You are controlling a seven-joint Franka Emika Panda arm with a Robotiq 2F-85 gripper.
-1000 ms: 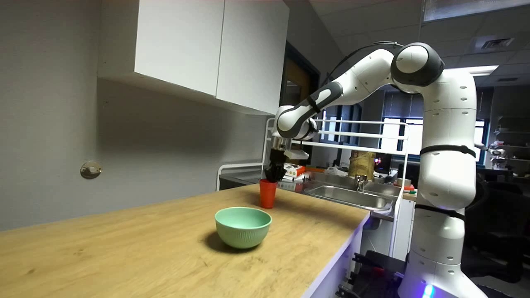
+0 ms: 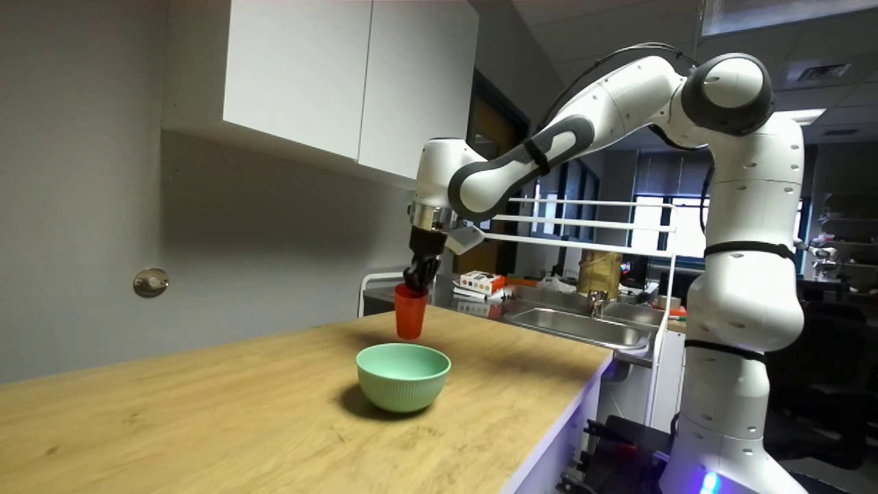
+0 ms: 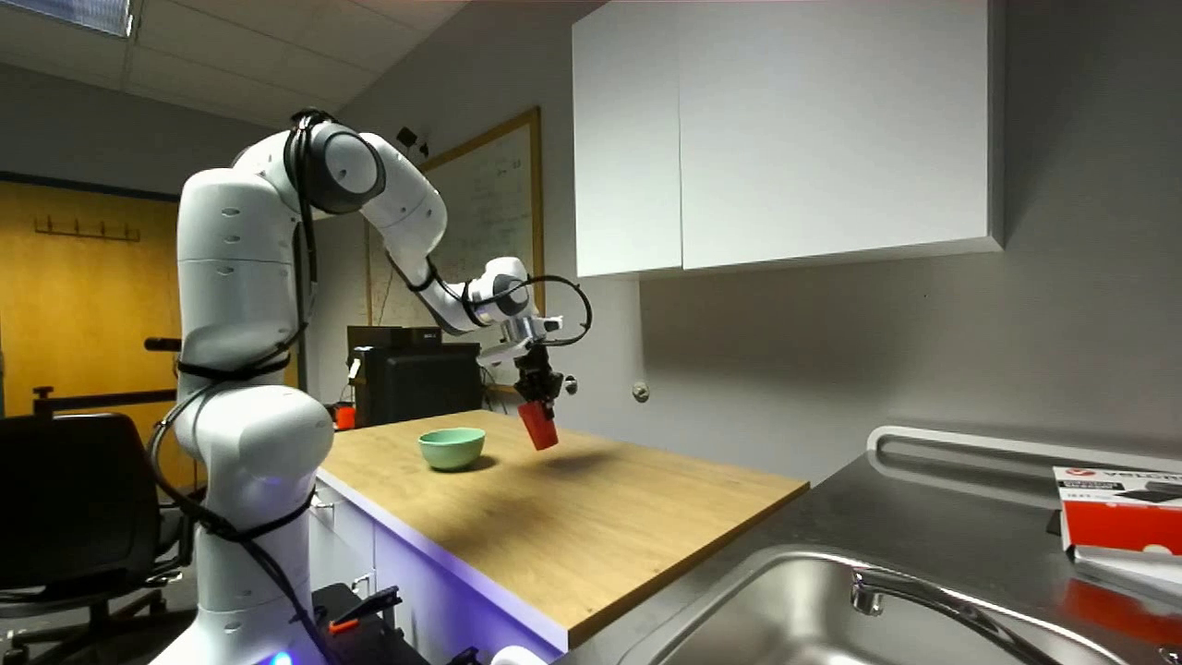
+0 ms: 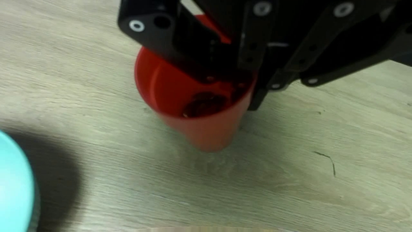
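Observation:
A red cup [image 2: 411,313] hangs above the wooden counter, with my gripper [image 2: 420,284] shut on its wall near the rim. From exterior view 2 the cup [image 3: 538,426] looks slightly tilted, clear of the surface. In the wrist view one finger reaches inside the red cup [image 4: 216,133] and another part of the gripper is outside its rim. Something dark shows at the cup's bottom, too blurred to name. The mint green bowl [image 2: 403,379] stands upright on the counter close to the cup; only an edge of this bowl [image 4: 13,185] enters the wrist view.
White cabinets [image 2: 304,74] hang on the wall above the counter [image 2: 206,412]. A metal sink [image 2: 580,325] and a red-and-white box [image 3: 1119,510] lie beyond the counter's end. Much of the wooden surface is bare.
The cup, held by my gripper, has risen off the counter and shifted left in exterior view 1, toward the bowl. The bowl has stayed in place.

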